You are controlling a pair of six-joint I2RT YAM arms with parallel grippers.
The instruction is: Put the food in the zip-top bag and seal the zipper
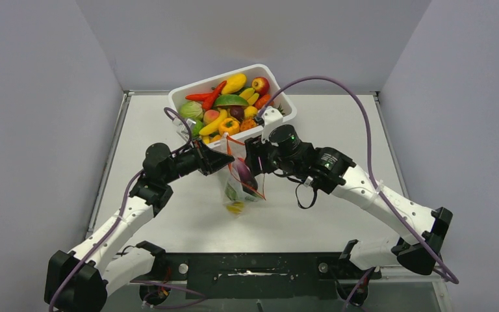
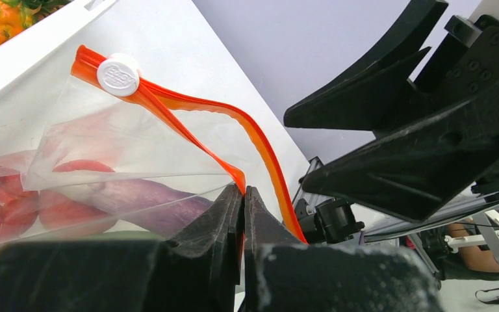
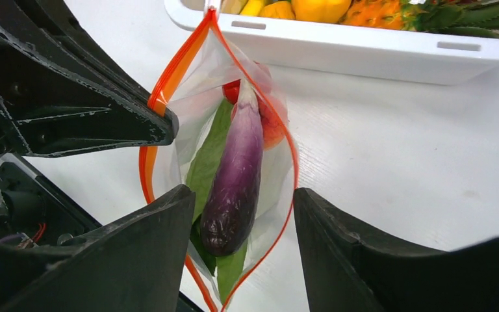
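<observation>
A clear zip bag (image 1: 232, 191) with orange zipper edges stands on the table, its mouth spread wide. Inside lie a purple eggplant (image 3: 234, 175), something red and round (image 3: 273, 123) and green leafy pieces (image 3: 209, 162). My left gripper is shut on one orange edge of the bag mouth. A white slider (image 2: 118, 75) sits at the zipper's far end. To the bag's right, my right gripper is open, facing the mouth; between its fingers I see only the eggplant and bag opening, apart from them.
Behind the bag stands a white bin (image 1: 281, 123) full of fruit and vegetables, close to both grippers. Bare table (image 1: 338, 130) lies to the right and in front.
</observation>
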